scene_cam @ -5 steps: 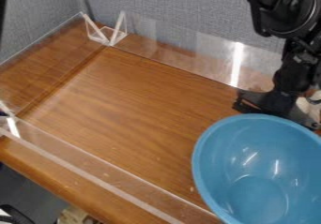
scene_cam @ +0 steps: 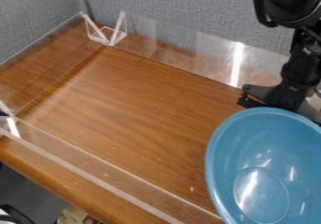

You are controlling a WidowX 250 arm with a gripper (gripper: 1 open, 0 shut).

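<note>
My black gripper (scene_cam: 267, 97) is low at the right edge of the wooden table, just behind a large blue bowl (scene_cam: 238, 162). The bowl fills the lower right of the view and partly hides the gripper, and its fingertips are too dark and small to make out.
Clear plastic walls edge the table at the back and along the front left. A white wire bracket (scene_cam: 107, 37) stands at the back left corner, with grey panels behind. The middle and left of the table are clear.
The blue bowl has shifted slightly to the right and tilted a little, its left rim now further right. The arm and gripper have moved slightly right.
</note>
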